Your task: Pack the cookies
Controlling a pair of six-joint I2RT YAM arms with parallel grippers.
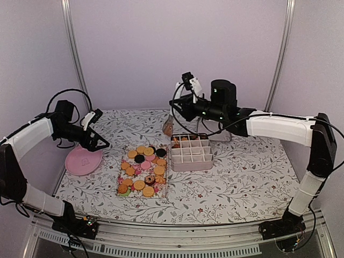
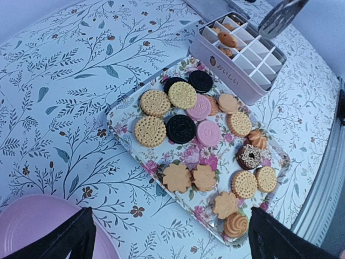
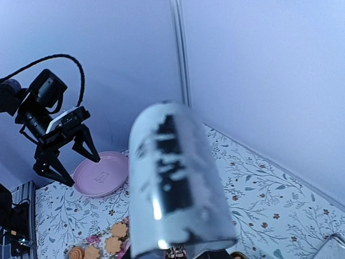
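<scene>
My right gripper (image 1: 179, 106) is shut on a shiny metal utensil (image 3: 172, 178), raised by the back left corner of the pink divided box (image 1: 192, 167). The utensil's curved end (image 2: 280, 19) also shows at the top of the left wrist view; whether it carries a cookie I cannot tell. Several brown cookies (image 2: 227, 39) occupy compartments at one end of the box, while other compartments are empty. Beside it lies the floral tray (image 2: 153, 181) with round, black, pink and flower-shaped cookies. Well left of the tray, my left gripper (image 1: 101, 144) hangs open and empty over the pink plate.
The pink plate (image 1: 80, 167) rests at the table's left. Behind the box, a metal tray (image 2: 213, 8) is partly in view. Clear patterned cloth (image 1: 247, 183) covers the table's right and front. Walls stand at the back and both sides.
</scene>
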